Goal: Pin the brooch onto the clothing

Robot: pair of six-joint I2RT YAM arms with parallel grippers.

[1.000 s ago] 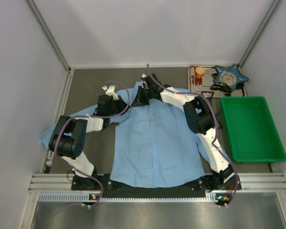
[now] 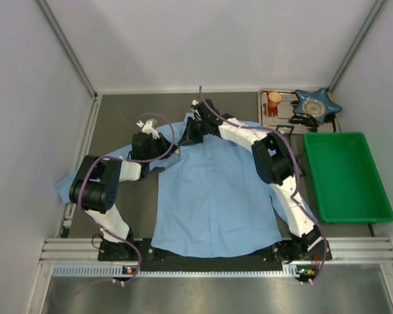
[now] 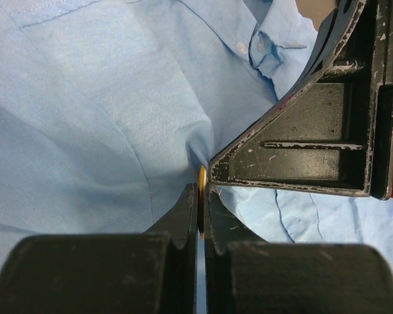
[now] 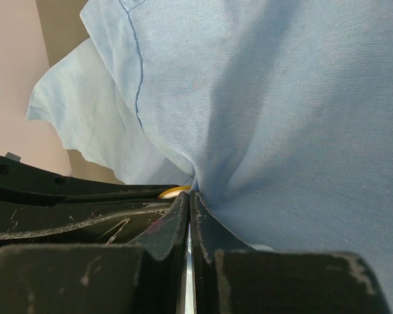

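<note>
A light blue shirt (image 2: 206,196) is spread across the table. On it, near the upper left of its body, my left gripper (image 2: 177,149) and right gripper (image 2: 190,139) meet. In the left wrist view a thin yellow-edged piece (image 3: 202,180), likely the brooch, sits at the tips of the shut left gripper, against a pinched fold of cloth and beside the other gripper. In the right wrist view that yellow piece (image 4: 173,192) shows by the fold, partly hidden behind dark gripper parts; the right gripper is shut at the fabric. Whether the pin is through the cloth I cannot tell.
A green tray (image 2: 347,176) fills the right side. Behind it a metal tray (image 2: 269,118) holds an orange cup (image 2: 274,98) and a blue star-shaped dish (image 2: 318,104). Bare table shows behind and left of the shirt.
Both grippers have shifted very slightly leftward since a second ago; they remain together at the same spot on the shirt.
</note>
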